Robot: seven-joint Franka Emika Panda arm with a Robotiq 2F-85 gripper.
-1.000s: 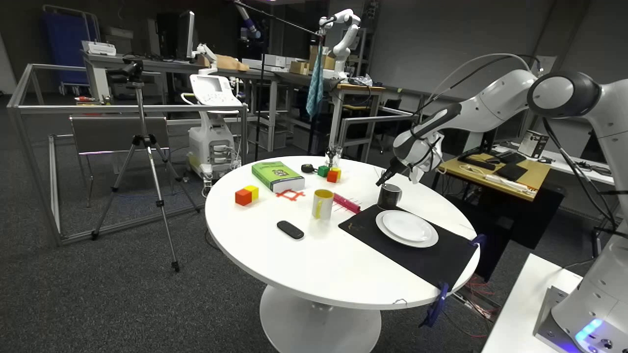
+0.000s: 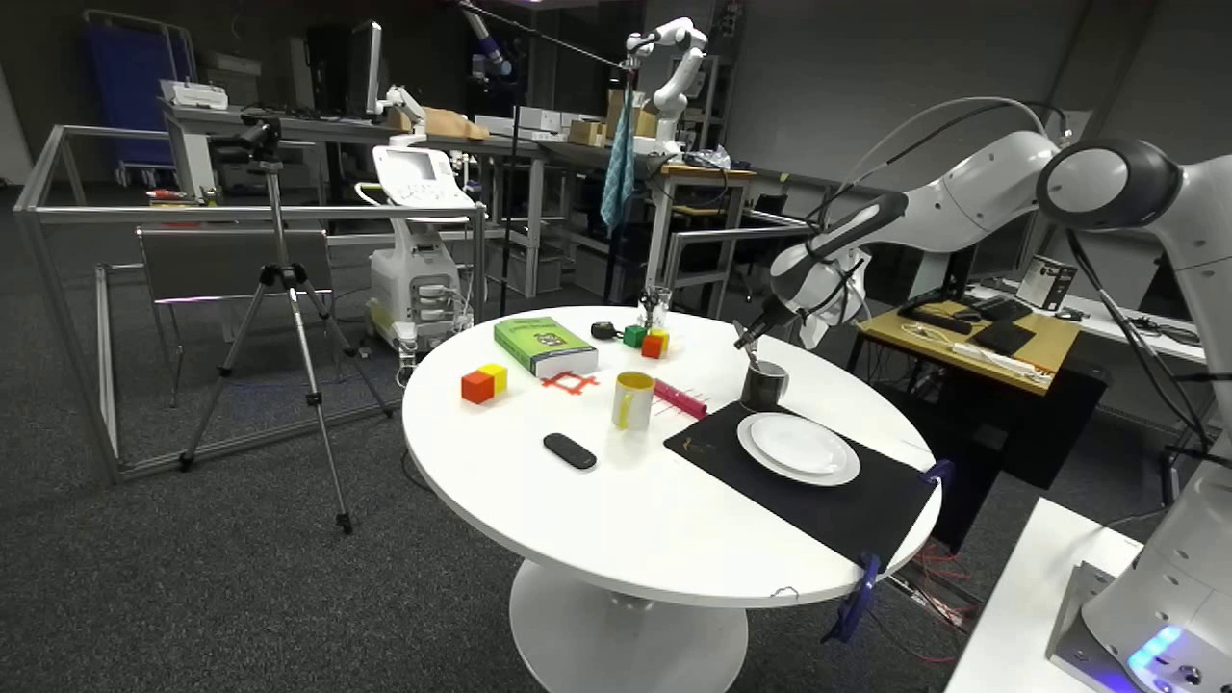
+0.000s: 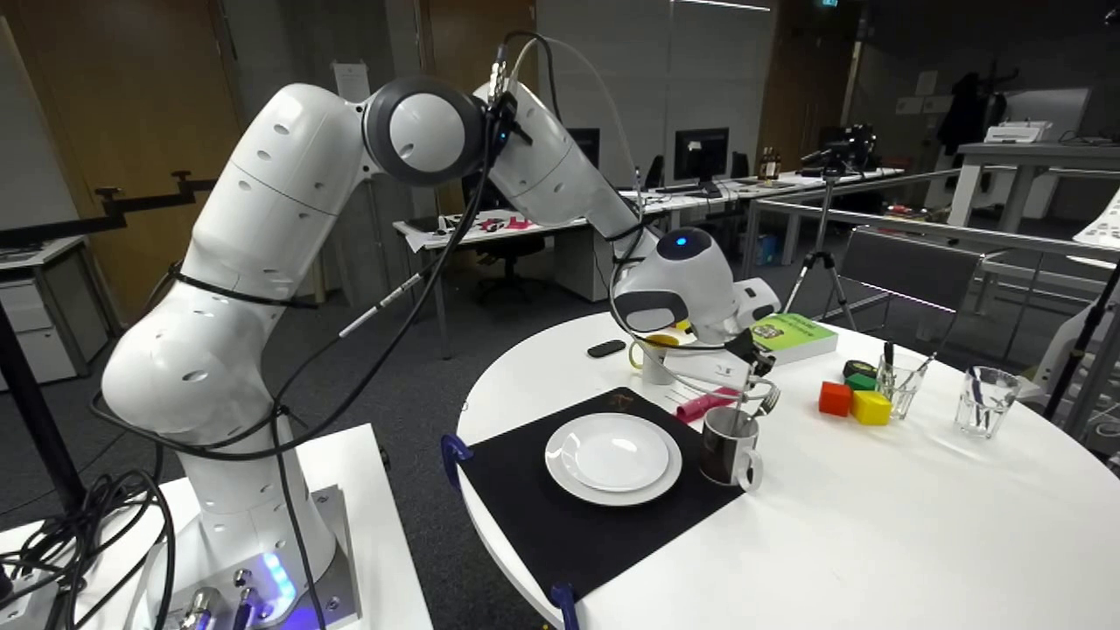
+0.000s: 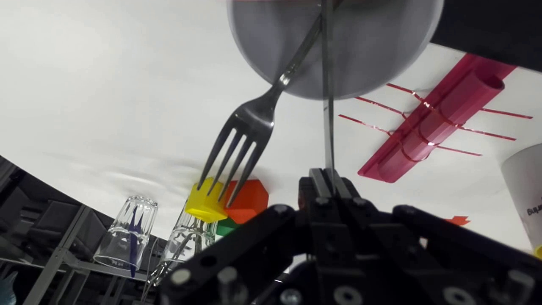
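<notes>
A dark mug with a pale handle (image 3: pixel 724 450) stands at the corner of the black mat. My gripper is above the mug, its fingers closed on the tip of a thin knife (image 4: pixel 328 76). The knife runs from the fingertips down into the mug, its lower end hidden at the frame's top edge. Beside it a metal fork (image 4: pixel 257 116) leans over the mug's rim, tines outward, apart from my fingers. In exterior view 1 the gripper (image 2: pixel 740 341) shows just above the mug (image 2: pixel 763 386).
Close to the mug lie white plates (image 3: pixel 669 474) on the mat (image 3: pixel 535 530) and a pink holder (image 4: pixel 437 124). A yellow-and-white mug (image 2: pixel 634 402), coloured cubes (image 3: pixel 835 399) and glasses (image 3: pixel 976 409) stand farther off. The table's near right in exterior view 2 is clear.
My gripper has risen slightly from just over the mug's rim. The knife now shows between the fingertips and the mug.
</notes>
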